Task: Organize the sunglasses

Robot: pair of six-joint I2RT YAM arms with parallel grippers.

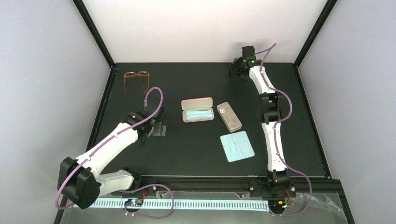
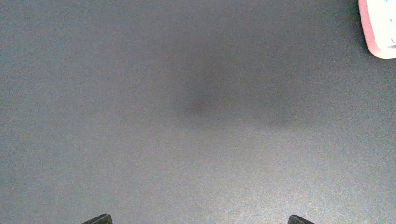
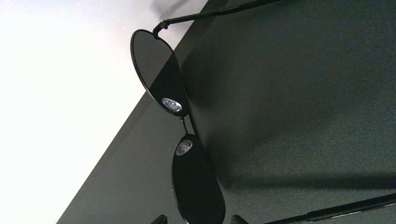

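Note:
Dark sunglasses (image 3: 161,70) lie near the far edge, one lens toward the wall and a thin arm running off at each side. Around the nearer lens (image 3: 198,186) stands my right gripper, its fingertips (image 3: 237,220) apart on either side of the rim; contact cannot be made out. Brown glasses (image 1: 137,73) rest unfolded at the back left. An open pink case (image 1: 196,101) holds a folded blue cloth (image 1: 199,115). Beside it lies a closed grey case (image 1: 229,116). My left gripper is open over bare table, nothing between its fingers.
A light blue cloth (image 1: 237,146) is spread in front of the grey case. The white back wall (image 3: 70,93) rises close behind the sunglasses. Bare table (image 1: 196,149) lies in the front middle.

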